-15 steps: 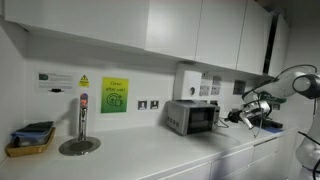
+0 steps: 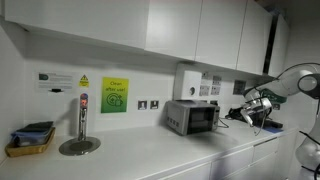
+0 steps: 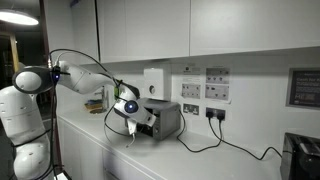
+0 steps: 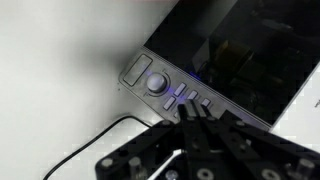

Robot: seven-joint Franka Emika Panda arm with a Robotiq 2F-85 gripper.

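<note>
The microwave (image 2: 193,117) stands on the counter against the wall. In the wrist view its control panel lies ahead of my gripper, with a round silver knob (image 4: 157,83) and rows of buttons (image 4: 180,89) beside the dark glass door (image 4: 235,55). My fingertips overlap the lower part of the panel in this view; whether they touch it, I cannot tell. The gripper looks shut, with nothing visible between its fingers. In exterior view 2 the white arm (image 3: 127,107) reaches in front of the microwave (image 3: 165,115) and hides part of it.
A black cable (image 4: 85,145) curves over the white surface beside the panel. The counter (image 2: 130,145) is clear between the microwave and the round sink (image 2: 80,146). A basket (image 2: 30,140) stands at the far left; cabinets hang above.
The arm's wrist has shifted and tilted slightly at the right of exterior view 1. The microwave has not moved.
</note>
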